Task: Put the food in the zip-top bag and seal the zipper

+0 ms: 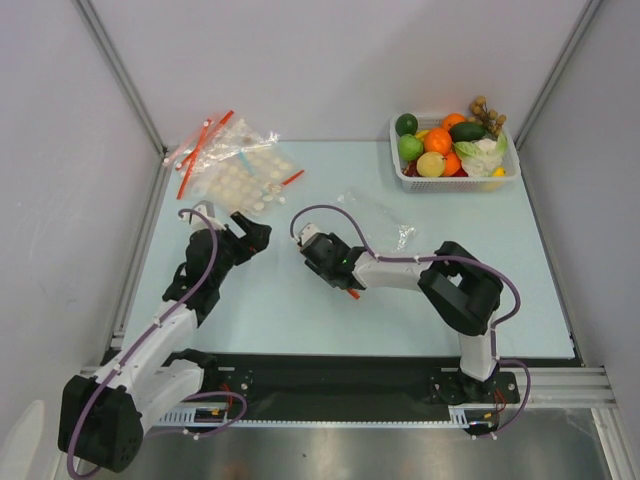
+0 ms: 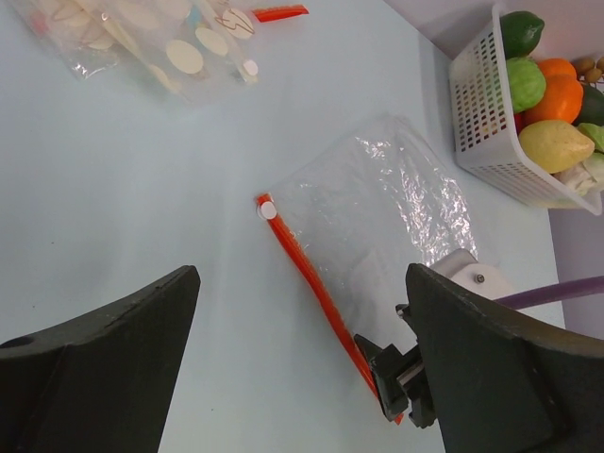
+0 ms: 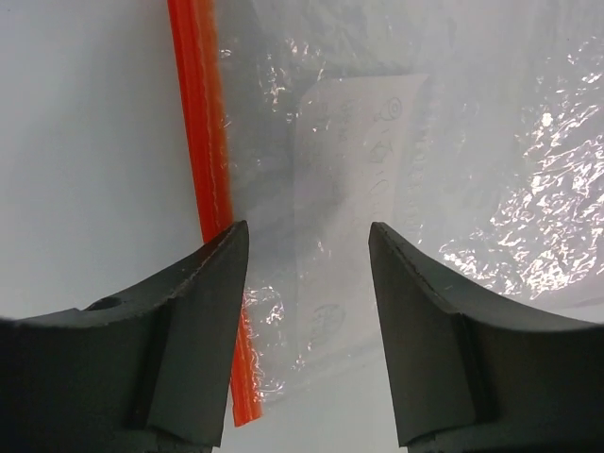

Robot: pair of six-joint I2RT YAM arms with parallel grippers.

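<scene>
A flat clear zip bag (image 1: pixel 375 215) with a red zipper strip (image 2: pixel 326 297) lies mid-table, with no food visible inside. My right gripper is over the strip's lower half, fingers apart. In the right wrist view its left finger (image 3: pixel 203 311) overlaps the strip (image 3: pixel 203 132), while clear film shows between the fingers; contact is unclear. To the left of the bag, my left gripper (image 1: pixel 258 235) stands open and empty. The food, such as an orange (image 1: pixel 438 140) and a green cabbage (image 1: pixel 482 155), sits in a white basket (image 1: pixel 460 184) at the back right.
More clear bags (image 1: pixel 240 175) with red strips and pale dots lie at the back left. The front of the table (image 1: pixel 270 320) is otherwise bare, and so is its right side. The right arm (image 1: pixel 465 290) reaches across the front right.
</scene>
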